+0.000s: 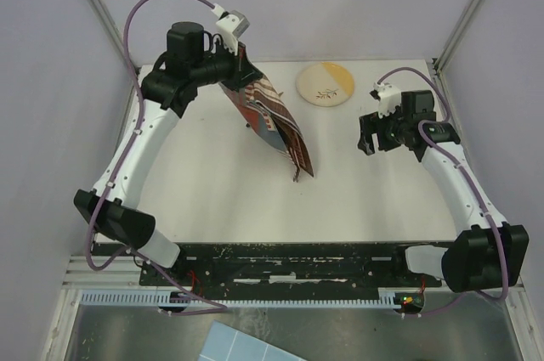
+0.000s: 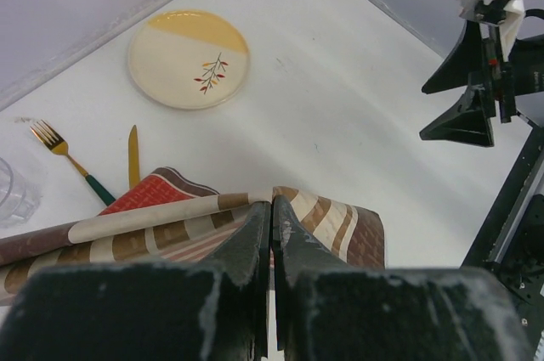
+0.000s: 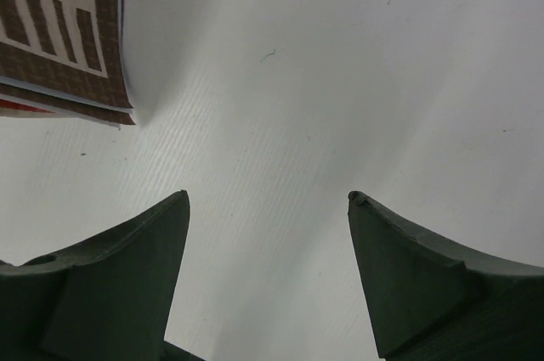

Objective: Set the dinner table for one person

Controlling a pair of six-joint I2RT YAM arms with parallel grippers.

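A striped red, brown and cream cloth [image 1: 276, 119] hangs from my left gripper [image 1: 240, 79], which is shut on its edge; its lower corner reaches towards the table's middle. In the left wrist view the cloth [image 2: 161, 225] folds across below the fingertips. The plate [image 1: 325, 84], cream and yellow with a sprig, lies at the back of the table. A fork [image 2: 72, 163], a knife [image 2: 133, 157] and a clear glass [image 2: 15, 193] are beyond the cloth. My right gripper [image 1: 367, 134] stands open and empty above the right side; one cloth corner [image 3: 64, 47] shows in its view.
The white tabletop [image 1: 365, 200] is bare at the front and right. A wall [image 1: 340, 4] rises behind the table. My left arm [image 1: 140, 149] spans the left side.
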